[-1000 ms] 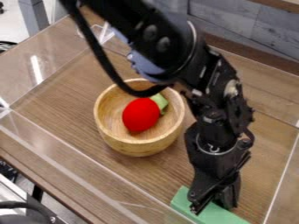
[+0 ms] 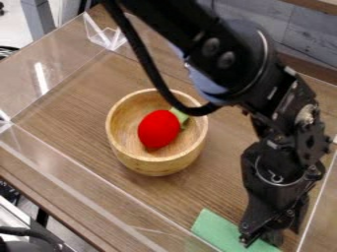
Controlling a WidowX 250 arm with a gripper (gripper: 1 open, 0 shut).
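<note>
My black gripper (image 2: 263, 224) is low at the lower right, with its fingertips at or just over a green flat item (image 2: 222, 232) at the front edge. Whether it is open or shut is hard to tell, and the arm hides part of the green item. To the upper left a wooden bowl (image 2: 124, 148) holds a red round object (image 2: 158, 129) and a small green object (image 2: 182, 115) behind it.
The wooden table (image 2: 73, 128) is clear left of the bowl and between bowl and front edge. Clear plastic pieces (image 2: 105, 34) stand at the back left. A grey plank wall (image 2: 297, 44) is behind.
The upper arm has swung to the right over the last second, uncovering more table. The gripper stays low at the green item, which shows slightly farther left.
</note>
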